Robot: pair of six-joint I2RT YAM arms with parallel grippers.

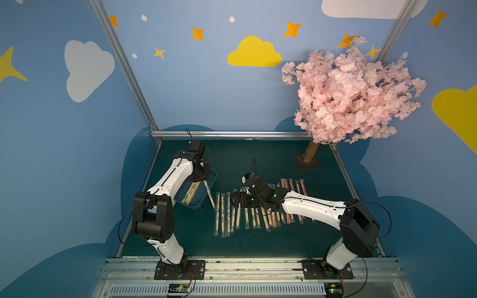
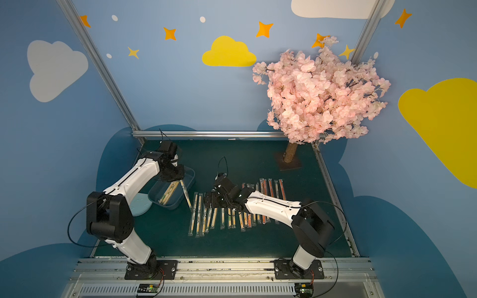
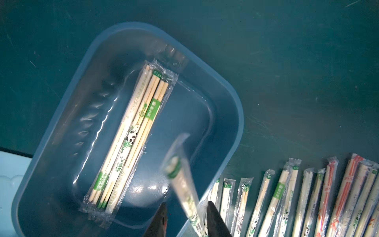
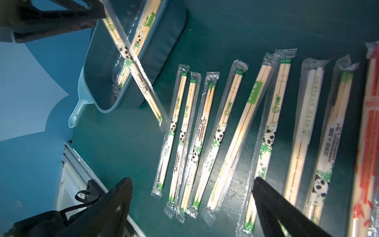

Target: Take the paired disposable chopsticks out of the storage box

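The blue storage box [image 3: 233, 118] holds a few wrapped chopstick pairs [image 3: 130, 134] side by side. Above its right edge, one pair hangs tilted at my left gripper, blurred in the left wrist view; whether the fingers are closed on it is unclear. My right gripper stands open, with its fingers wide apart, above a row of wrapped chopsticks [image 4: 244, 130] on the green table, right of the box.
An artificial blossom tree [image 1: 310, 151] stands at the back right. A light blue lid-like item [image 2: 141, 207] lies left of the box. The table behind the row is clear.
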